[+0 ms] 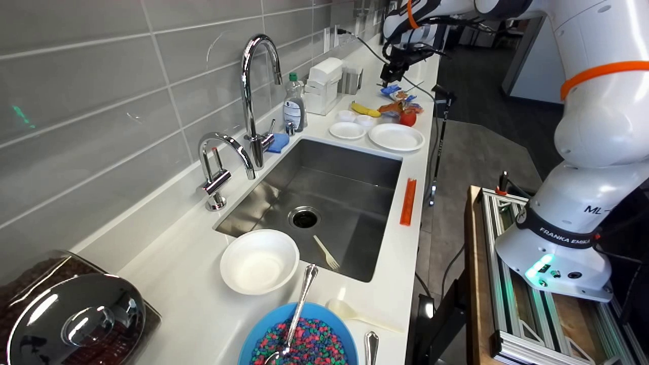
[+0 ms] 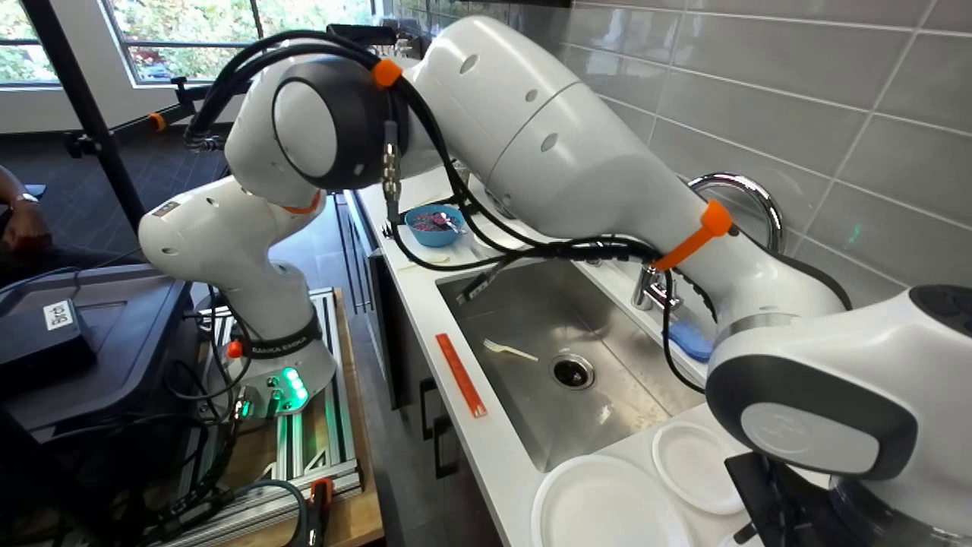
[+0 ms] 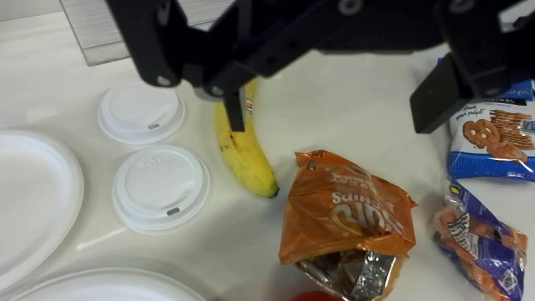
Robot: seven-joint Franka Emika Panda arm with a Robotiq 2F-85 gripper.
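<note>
My gripper stands wide open over the far end of the counter, with nothing between its fingers. In the wrist view, a yellow banana (image 3: 245, 160) lies beneath the left finger (image 3: 234, 113), which hides part of it. Below the gap between the fingers is an orange, opened chips bag (image 3: 346, 208). A blue and white pretzel bag (image 3: 494, 140) is at the right, partly covered by the right finger, and a purple snack packet (image 3: 479, 246) lies below it. In exterior view 1, the gripper (image 1: 390, 76) is small and dark, above these snacks.
Two white lids (image 3: 160, 188) and white plates (image 3: 37, 200) sit in front of the banana. A red round item (image 1: 407, 116) is by the counter edge. Nearer are the sink (image 1: 331, 191) with a fork (image 1: 326, 252), the tall faucet (image 1: 246, 91) and a blue bowl (image 1: 255, 340).
</note>
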